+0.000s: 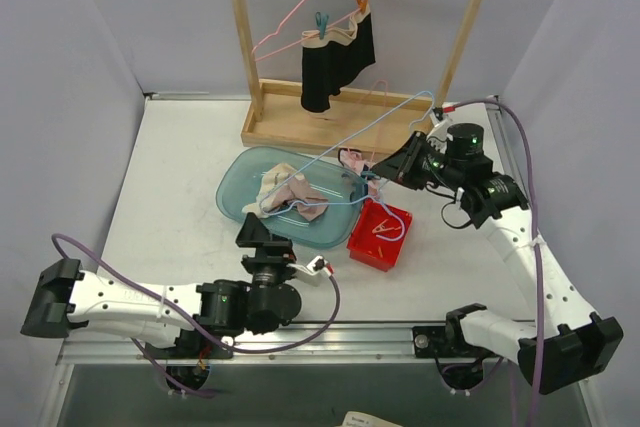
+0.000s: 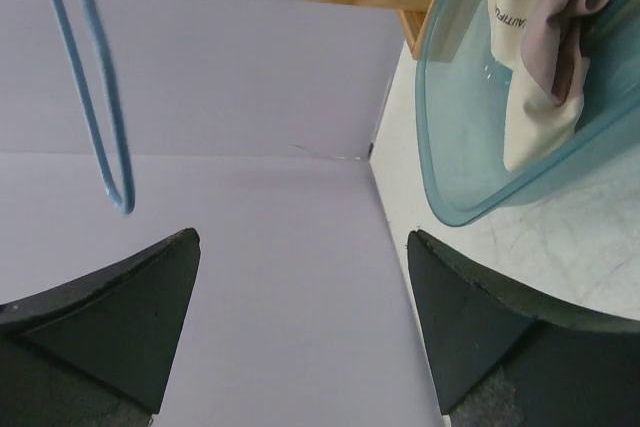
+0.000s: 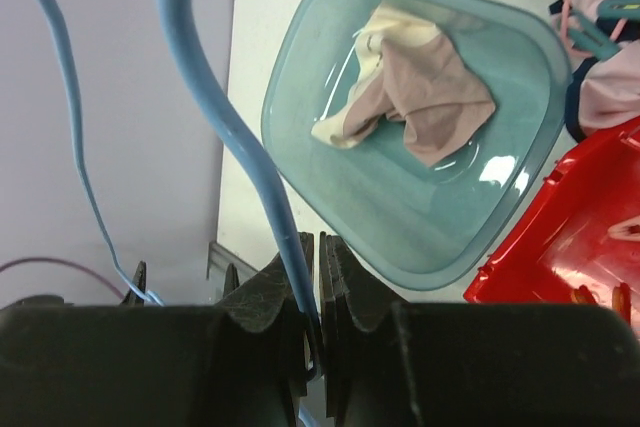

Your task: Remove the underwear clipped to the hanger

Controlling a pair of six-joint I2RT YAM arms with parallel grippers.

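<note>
My right gripper is shut on a blue hanger, which slants out over the basin; no garment shows on it. Cream-and-mauve underwear lies crumpled inside the teal basin. In front of the basin, my left gripper stands open and empty, below one looped end of the blue hanger. Black underwear hangs from a pink hanger, held by a blue clip and an orange clip.
A wooden rack stands at the back. Right of the basin are a red box with clips in it and pink-and-navy cloth with teal clips and a pink hanger. The white tabletop is clear at left.
</note>
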